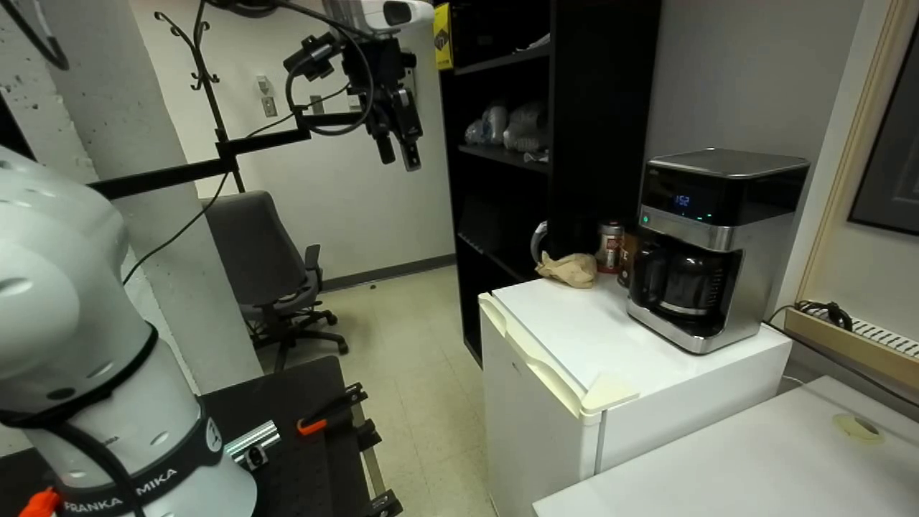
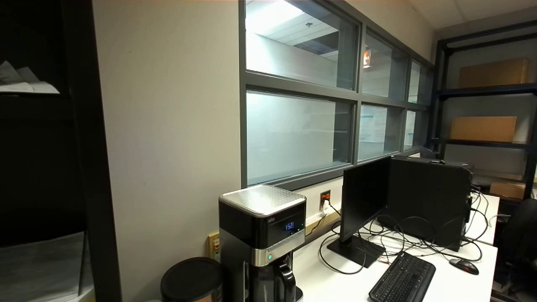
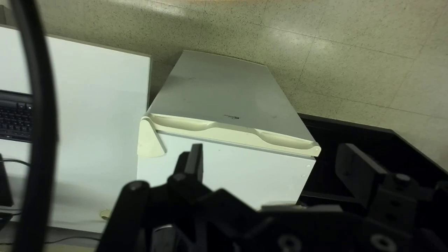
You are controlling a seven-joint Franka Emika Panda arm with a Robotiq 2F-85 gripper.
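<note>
High in exterior view 1, my gripper (image 1: 400, 161) hangs in the air, well above and to the left of the white mini fridge (image 1: 551, 431). The wrist view shows the gripper open, its two fingers wide apart with only distant surfaces seen between them. On the fridge top stands a silver and black coffee maker (image 1: 728, 250) with its glass carafe (image 1: 691, 280) seated inside and the display lit. Exterior view 2 shows the same coffee maker (image 2: 262, 201) from another side; the gripper is outside that view.
A tan crumpled bag (image 1: 570, 270) and a jar (image 1: 609, 246) sit at the fridge top's back edge, beside the black shelf (image 1: 603, 103). A white desk (image 1: 775, 457) adjoins the fridge; a monitor (image 2: 366, 199) and keyboard (image 2: 404, 277) are on it. The fridge top's front part is clear.
</note>
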